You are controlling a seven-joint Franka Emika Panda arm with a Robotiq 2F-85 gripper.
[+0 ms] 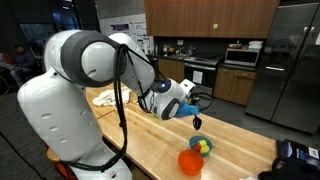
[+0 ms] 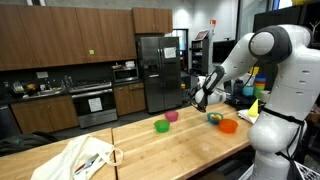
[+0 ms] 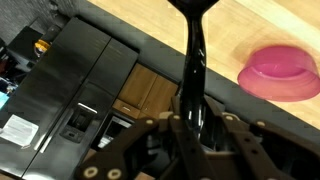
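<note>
In exterior view 1 my gripper point(image 1: 193, 101) is off the table, shut on a dark long-handled utensil. The utensil's dark rounded end point(image 1: 197, 122) hangs just above and beside a blue bowl point(image 1: 207, 150) with yellow things in it. From the wrist, the utensil's narrow shaft point(image 3: 194, 65) runs up from between my dark fingers and widens at the top edge, where it is cut off. Exterior view 2 has the gripper point(image 2: 196, 101) small, to the left of the blue bowl point(image 2: 215, 118); its grip is too small to read there.
An orange bowl point(image 1: 190, 161) stands near the blue one. Pink point(image 2: 171, 116) and green point(image 2: 162, 126) bowls sit farther along the table. A white cloth point(image 2: 80, 153) lies at the other end. Bare wooden tabletop point(image 1: 235, 150) extends right of the blue bowl.
</note>
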